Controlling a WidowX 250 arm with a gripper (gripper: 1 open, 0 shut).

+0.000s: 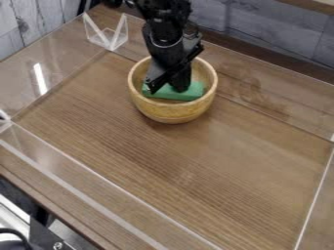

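Observation:
A yellow wooden bowl [173,111] sits on the table toward the back middle, with a green object [183,93] lying inside it. The black gripper [166,76] reaches down from the top over the bowl, its fingers at the green object. Whether anything is between the fingertips is hard to make out.
The wooden table [170,186] is bare across the front and sides. A clear plastic piece [107,29] stands at the back left, another at the left edge [6,122]. A dark cable lies at the bottom left, off the table.

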